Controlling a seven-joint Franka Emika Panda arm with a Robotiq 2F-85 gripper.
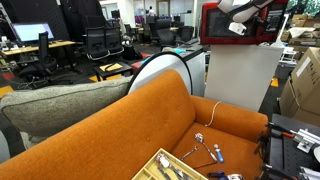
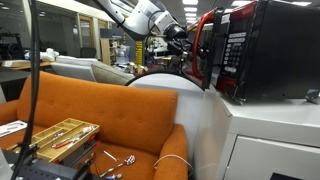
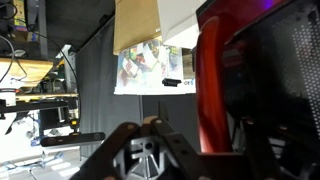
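Note:
A red and black microwave (image 2: pixel 232 62) stands on the pale cabinet, its red-edged door (image 2: pixel 203 50) showing toward the arm's side. My gripper (image 2: pixel 184 44) is up at that door, with the arm reaching in from the upper left. In the wrist view the long red door edge (image 3: pixel 212 85) runs down between the dark fingers, which stand apart on either side of it. Whether they touch the edge cannot be told. From the first exterior view, the gripper (image 1: pixel 238 29) appears small in front of the microwave (image 1: pixel 219 23).
The pale cabinet (image 2: pixel 270 140) sits beside an orange sofa (image 2: pixel 110 108). On the sofa lie a wooden organiser tray (image 2: pixel 68 132) and several loose tools. A dark mesh panel (image 3: pixel 275 60) fills the right of the wrist view.

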